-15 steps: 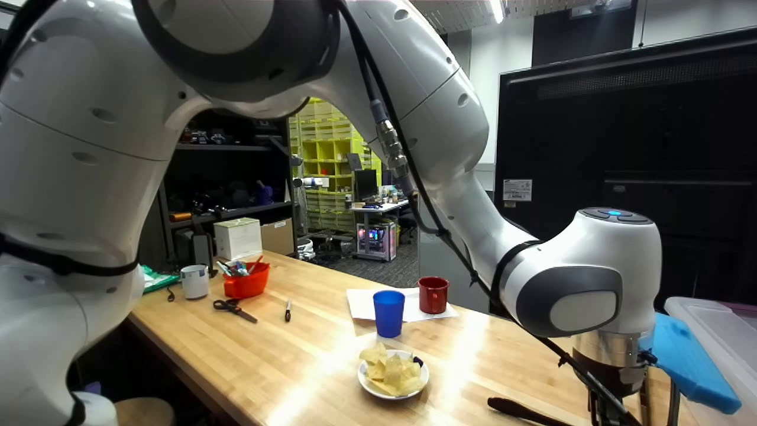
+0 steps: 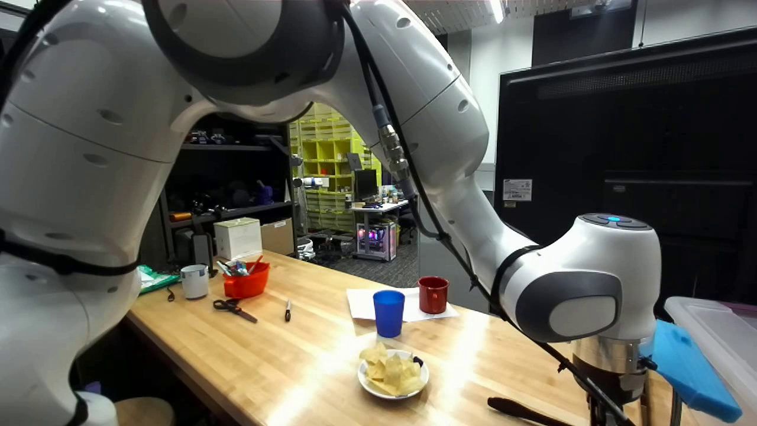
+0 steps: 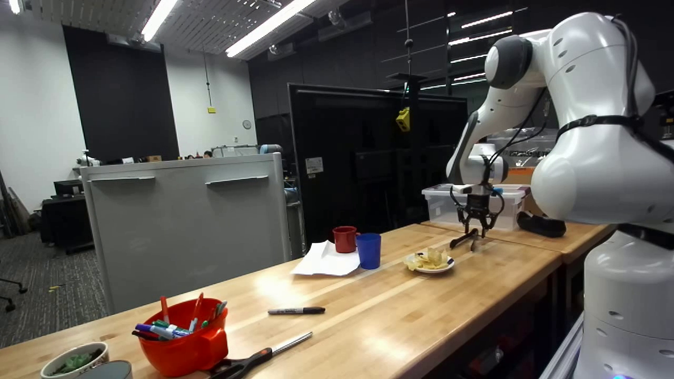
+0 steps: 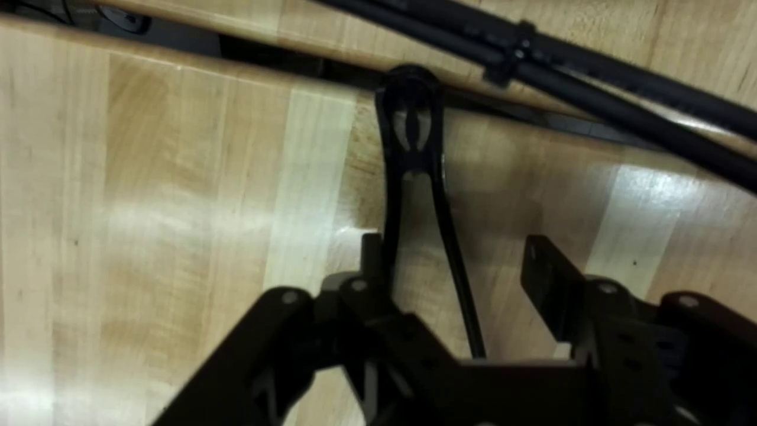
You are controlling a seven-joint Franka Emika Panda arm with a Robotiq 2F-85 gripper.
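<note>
A pair of black tongs [image 4: 413, 162] lies on the wooden table, its joined end over the gap between two tabletops in the wrist view. My gripper is over it, partly open, with its fingers well apart. One tong arm runs behind the left finger [image 4: 371, 257]; the other [image 4: 455, 266] shows in the space between the fingers, clear of the right one. In the second exterior view, my gripper [image 3: 477, 228] points down just above the tongs [image 3: 464, 239]. The first exterior view shows a dark tong arm [image 2: 521, 409], while my fingertips fall outside the frame.
A plate of chips [image 3: 429, 260] sits nearby, with a blue cup [image 3: 369, 251] and red mug [image 3: 345, 239] beyond. A clear bin [image 3: 436, 205] stands behind the gripper, and a black shoe-like object [image 3: 541, 223] lies to its right. Bare table surrounds the plate.
The arm's hand has come down slightly towards the table. The plate, cups and tong arm stay where they were.
</note>
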